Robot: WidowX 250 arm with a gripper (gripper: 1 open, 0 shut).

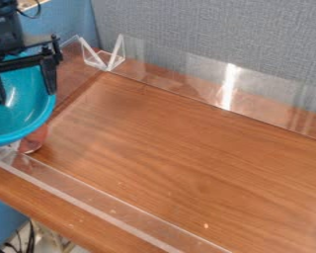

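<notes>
My black gripper (24, 77) is at the upper left edge of the camera view, open, its fingers pointing down over a teal bowl (16, 117). The bowl is partly out of frame, and a small reddish item (33, 142) shows just below its rim, too unclear to name.
The wooden surface (188, 148) is clear across the middle and right, bordered by low transparent walls and a grey textured panel (213, 40) behind. A white bracket (103, 57) stands at the back left corner. Cables show at the lower left.
</notes>
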